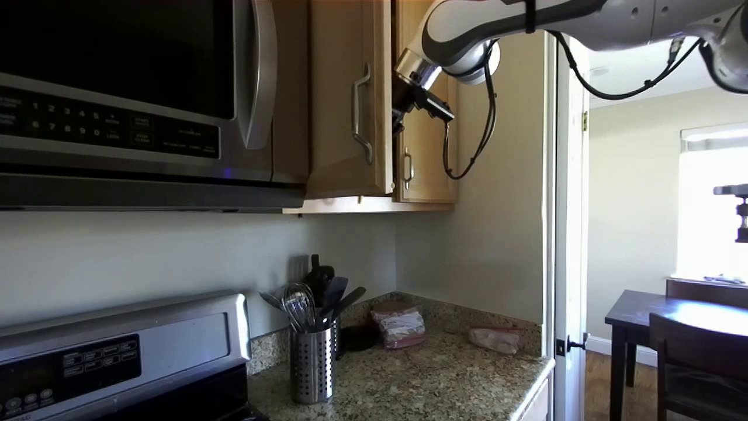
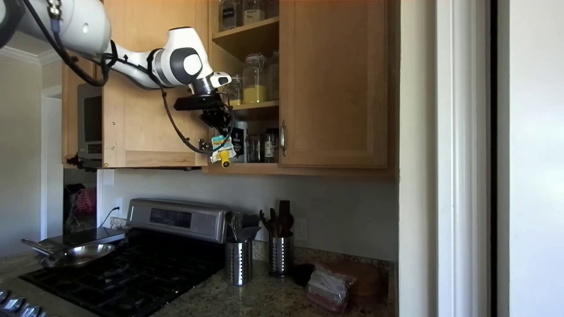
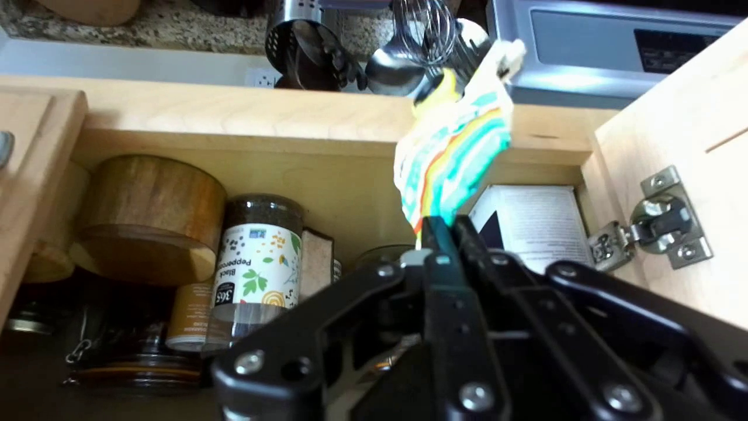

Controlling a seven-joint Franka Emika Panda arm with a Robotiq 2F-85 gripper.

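A small teal, white and orange packet with a yellow piece at its far end sticks out from my gripper. The black fingers are closed together on its near end. In exterior view 2 the packet hangs below the gripper, in front of the open cabinet's lower shelf, with the yellow piece lowest. From exterior view 1 the open cabinet door hides the packet and most of the gripper.
Inside the cabinet are a black pepper jar, a round wooden container and a white box. The hinged door bounds one side. Below, utensil holders stand on the counter beside the stove.
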